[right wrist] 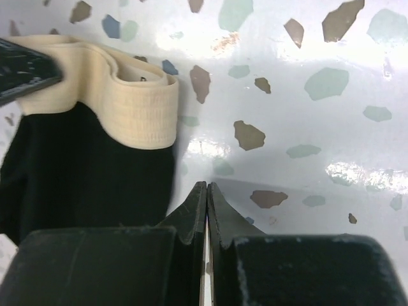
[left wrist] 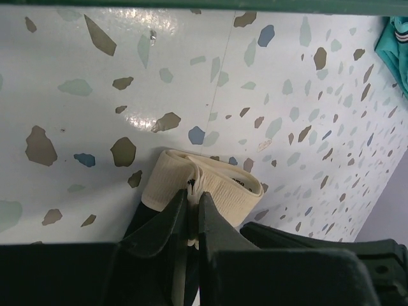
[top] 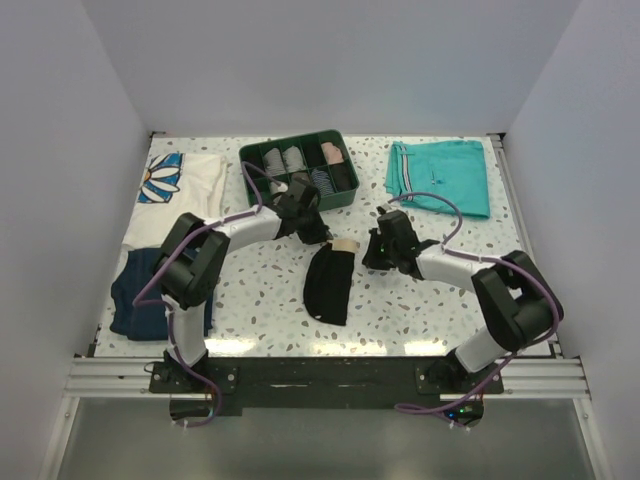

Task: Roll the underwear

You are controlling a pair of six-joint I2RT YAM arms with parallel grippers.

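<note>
The black underwear [top: 328, 288] lies lengthwise on the table, its cream waistband [left wrist: 220, 185] at the far end, folded into layers. A pinch of that waistband is between the fingertips of my left gripper, which is shut on it. To the right of the underwear, over bare table, my right gripper is shut with nothing between its fingers. In the right wrist view the waistband [right wrist: 140, 111] stands up at the left, clear of those fingers. Part of the left gripper's finger covers the waistband's left side there.
A green divided box [top: 340, 203] with rolled items stands behind the left gripper. Teal cloth [top: 440, 175] lies at the back right; white [top: 200, 205] and navy [top: 135, 305] cloths are on the left. Table in front of the right arm is bare.
</note>
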